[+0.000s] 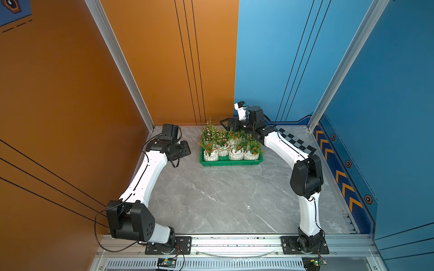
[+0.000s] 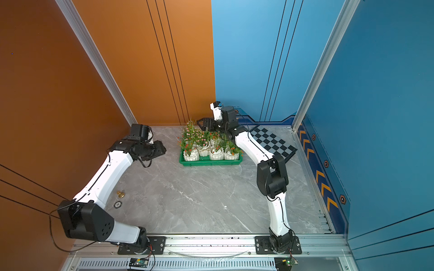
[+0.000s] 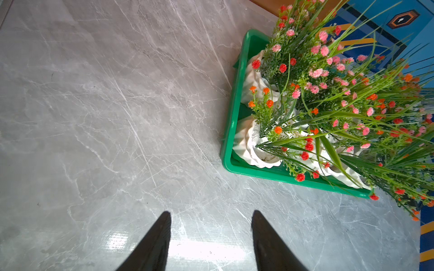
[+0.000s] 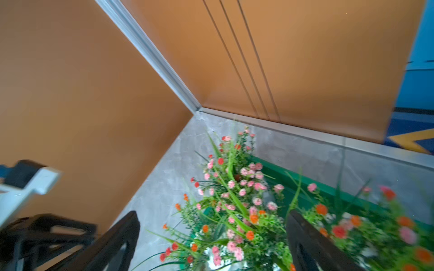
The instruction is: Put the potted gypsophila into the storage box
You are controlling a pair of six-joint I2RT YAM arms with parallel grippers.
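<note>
Several potted gypsophila plants (image 1: 211, 154), in white fluted pots with pink, red and orange flowers, stand packed in a green storage box (image 1: 229, 163) at the back middle. My right gripper hangs open over the back of the plants, flowers seen between and below its fingers in the right wrist view, no pot visibly held. My left gripper is open at the box's left, above bare table, with nothing between its fingertips.
A black checkered board (image 2: 273, 142) lies at the back right. Small round objects (image 2: 120, 194) lie by the left arm. The table's front and middle (image 1: 239, 198) are clear.
</note>
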